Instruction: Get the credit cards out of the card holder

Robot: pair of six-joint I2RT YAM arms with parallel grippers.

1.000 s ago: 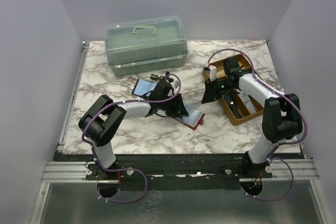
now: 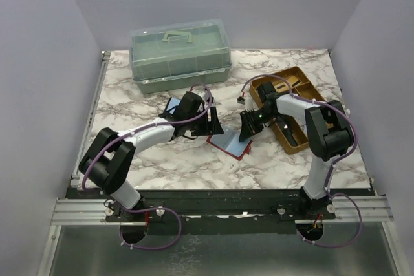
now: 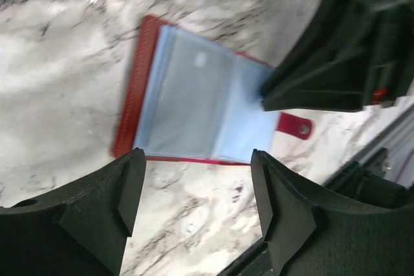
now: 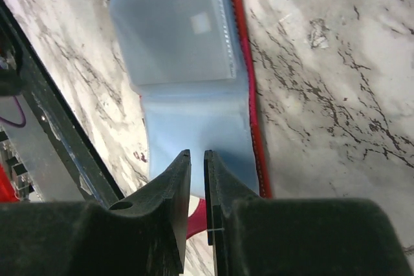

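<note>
The card holder (image 2: 229,141) lies open on the marble table, red-edged with pale blue clear sleeves (image 3: 187,95). My left gripper is open at its left end, fingers apart, nothing between them. My right gripper is low at the holder's other end, over the plain blue sleeve, its fingertips close together with a narrow gap; whether anything thin is between them I cannot tell.
A wooden compartment box (image 2: 297,75) with dark and light items stands at the right. A lidded green plastic case (image 2: 180,53) sits at the back. Another blue item (image 2: 171,104) lies left of centre. The front table area is clear.
My right arm has moved left and down onto the card holder. My left arm has drawn back to the left, uncovering more of the holder.
</note>
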